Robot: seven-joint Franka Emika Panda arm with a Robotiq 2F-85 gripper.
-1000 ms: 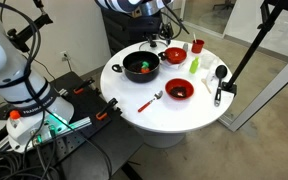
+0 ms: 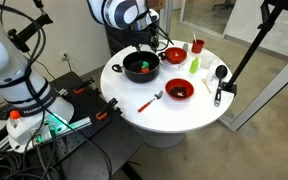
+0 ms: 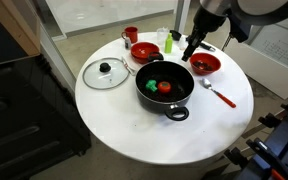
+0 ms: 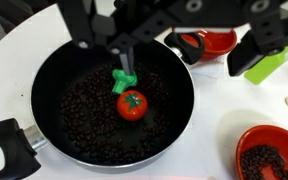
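Observation:
A black pan (image 4: 46,72) holds dark beans, with a red tomato (image 4: 132,106) and a green toy vegetable (image 4: 123,80) lying on them. At the right of the wrist view is a red bowl (image 4: 246,137), also with dark beans in it. My gripper stands open above the table, its fingers wide apart with nothing between them. The left finger appears over the pan, close to the green toy vegetable, the right one over the table between the two red bowls.
Behind the pan is another red bowl (image 3: 147,54), near a red mug (image 3: 131,36) and a green bottle (image 3: 169,44). A glass lid (image 3: 106,78) lies beside the pan. A red-handled utensil (image 3: 221,96) lies by the bean bowl. The table's near left part is bare.
In exterior view 1, the arm has come lower and further left. The pan, bowls and utensils have stayed where they were.

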